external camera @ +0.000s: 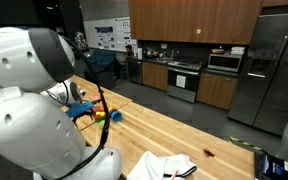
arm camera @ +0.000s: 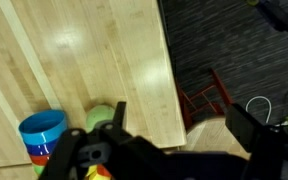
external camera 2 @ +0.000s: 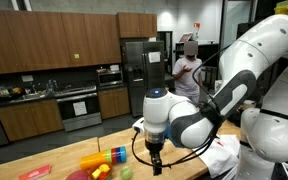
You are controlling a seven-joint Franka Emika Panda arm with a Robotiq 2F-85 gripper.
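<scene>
In the wrist view my gripper stands open, its dark fingers wide apart with nothing held between them. It hangs over the wooden table's edge, with the tabletop (arm camera: 104,55) to the left and dark floor to the right. Left of the fingers lie a stack of coloured cups with a blue cup (arm camera: 42,126) at its end and a pale green round thing (arm camera: 99,116). In exterior view 2 the stack of cups (external camera 2: 102,158) lies on its side, left of my gripper (external camera 2: 156,168). A red round thing (external camera 2: 78,175) shows at the bottom edge.
A white cloth (external camera: 152,166) with dark and red items lies on the near table. The middle of the table (external camera: 169,132) is mostly bare. A person (external camera 2: 188,70) stands beyond the table at the right. Beneath the edge shows a red frame (arm camera: 206,98).
</scene>
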